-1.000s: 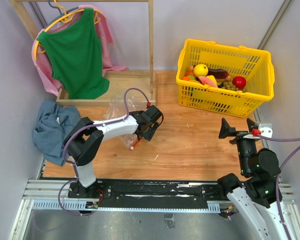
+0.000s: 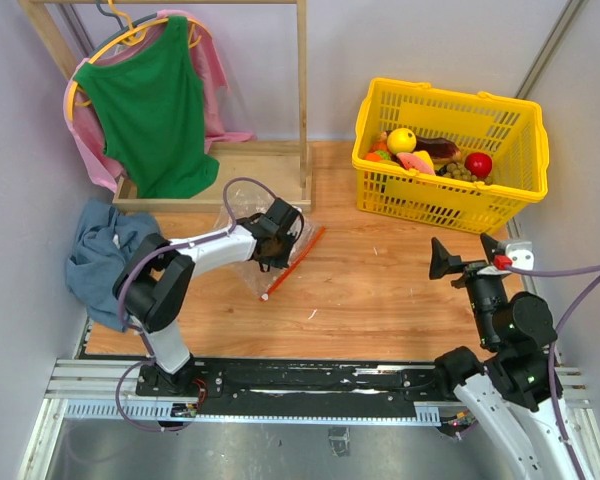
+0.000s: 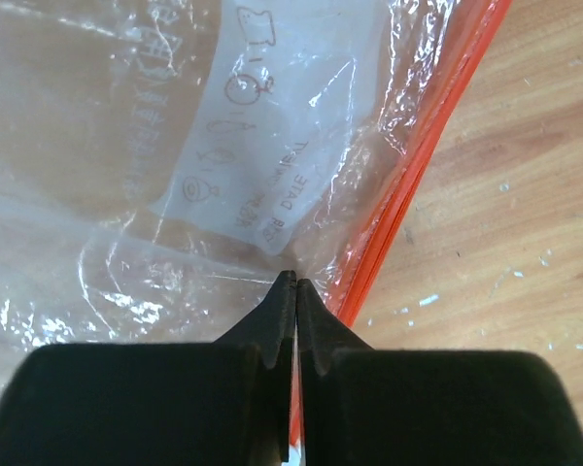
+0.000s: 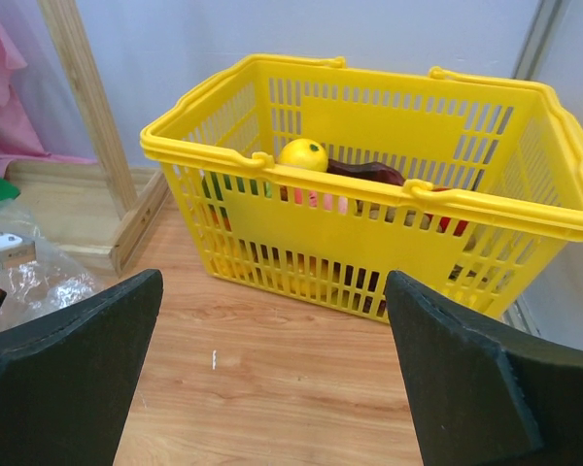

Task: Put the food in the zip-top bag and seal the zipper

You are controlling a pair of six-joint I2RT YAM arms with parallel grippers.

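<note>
A clear zip top bag lies flat on the left part of the table, its orange-red zipper edge facing right. Over that edge my left gripper is shut, its fingertips against or just above the clear film beside the zipper; whether any film is pinched cannot be told. Food pieces sit in the yellow basket: a yellow round fruit, a red round fruit, a dark eggplant and green grapes. In front of the basket, my right gripper stands open and empty.
Behind the bag is a wooden clothes rack with a green top and pink garments hanging. Blue cloth lies crumpled at the left. Between bag and basket the wooden table is clear.
The left gripper has drawn back leftward, uncovering more of the zipper edge.
</note>
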